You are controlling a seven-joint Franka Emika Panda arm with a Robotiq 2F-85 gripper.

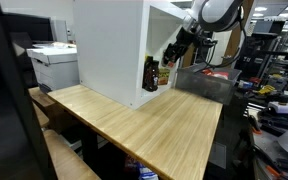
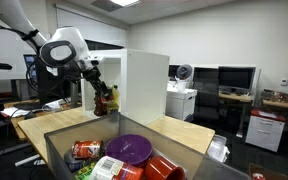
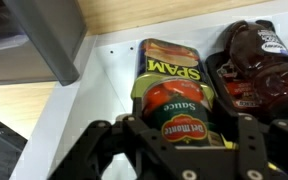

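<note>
In the wrist view, a red container (image 3: 178, 112) with a rounded label sits between the dark fingers of my gripper. The fingers are shut on it. A Spam can (image 3: 170, 62), blue and yellow, lies just beyond it, inside the white shelf (image 3: 114, 68). To its right is a dark brown bottle (image 3: 262, 62). From outside, my gripper (image 1: 172, 54) is at the shelf's open side, with the red container (image 1: 170, 64) small below it. Whether the container touches the shelf floor cannot be seen.
A grey bin (image 2: 69, 131) in front holds a red-labelled can (image 2: 87, 149), a purple bowl (image 2: 130, 150), a red mug (image 2: 162, 167) and other items. The shelf's white side wall (image 1: 109, 45) stands close to the gripper. The wooden tabletop (image 1: 164, 125) is clear.
</note>
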